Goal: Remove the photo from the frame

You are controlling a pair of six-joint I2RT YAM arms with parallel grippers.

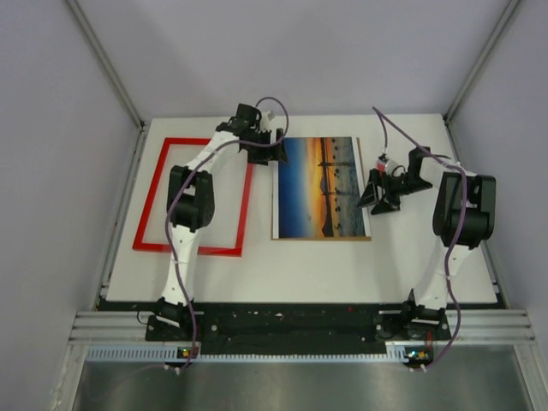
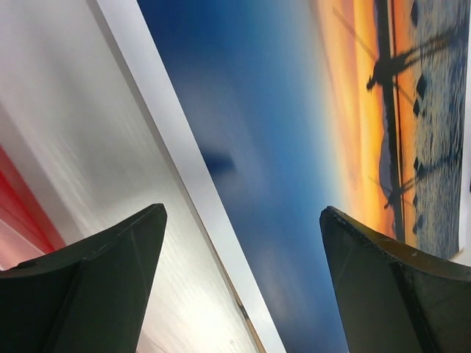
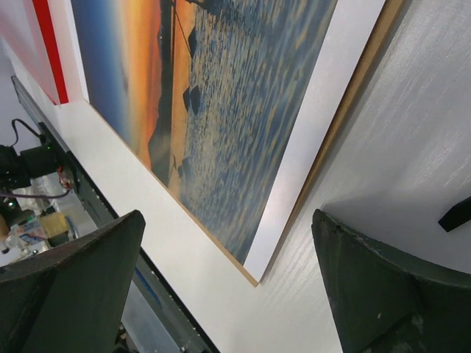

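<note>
The sunset photo [image 1: 312, 188] lies on a brown backing board with white margins [image 3: 305, 143] in the middle of the white table. My left gripper [image 1: 271, 144] is open over the photo's upper left edge; the left wrist view shows the white strip [image 2: 196, 176] along that edge between and beyond its fingers. My right gripper [image 1: 377, 195] stands open at the photo's right edge, with the board's lower corner just beyond its fingertips in the right wrist view. Both grippers hold nothing.
The red frame [image 1: 140, 221] with a clear pane lies to the left, partly under my left arm. The table [image 1: 317, 274] is bare along the front and at the far right. Grey walls stand behind and at both sides.
</note>
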